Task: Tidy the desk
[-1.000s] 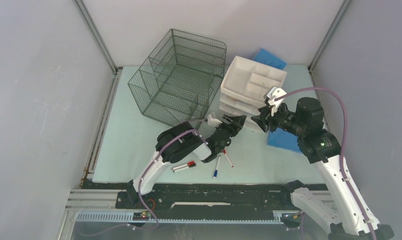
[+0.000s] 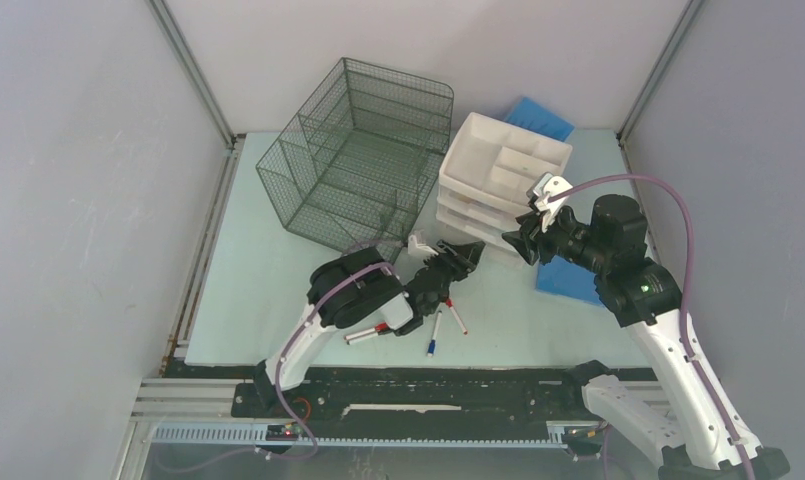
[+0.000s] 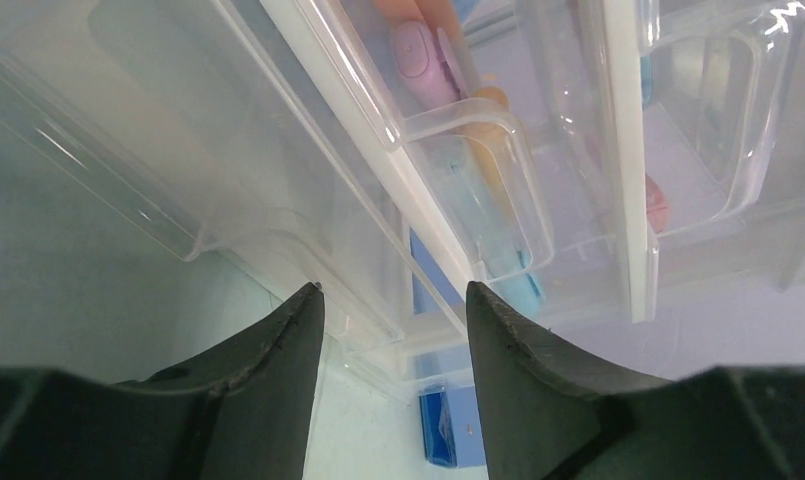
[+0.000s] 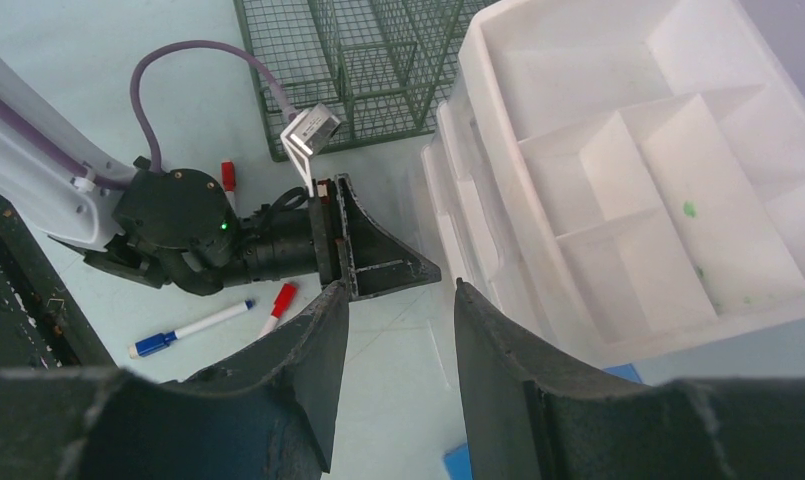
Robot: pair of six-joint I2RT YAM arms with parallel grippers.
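Note:
A white drawer organizer (image 2: 493, 165) with divided top tray stands at the back right; its translucent drawers (image 3: 578, 140) hold pink, orange and blue items. My left gripper (image 2: 468, 255) is low at its front, fingers apart with nothing clearly between them. My right gripper (image 2: 526, 240) hangs open over the organizer's front right. Markers with red, blue and dark caps, including a blue-capped marker (image 4: 193, 330), lie on the desk below the left arm.
A green wire basket (image 2: 348, 170) fills the back left beside the organizer. Blue boards (image 2: 568, 285) lie at the right and behind the organizer (image 2: 538, 118). The left part of the desk is otherwise clear.
My left gripper has moved slightly left and down in the top view, away from the organizer's front. My right arm has stayed still.

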